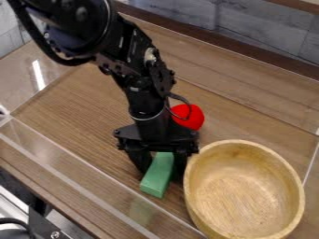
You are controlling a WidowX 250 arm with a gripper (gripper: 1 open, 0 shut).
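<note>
The black gripper is low over the wooden table at its front middle, around a green block whose lower part shows below it. The fingers are dark and partly hidden, so I cannot tell whether they are closed on the block. A red round object sits just behind the gripper, to its right. A wide pale wooden bowl stands right beside the block and gripper at the front right.
The tabletop is clear to the left and at the back right. Its near left edge runs along the lower left, with a dark cable below it.
</note>
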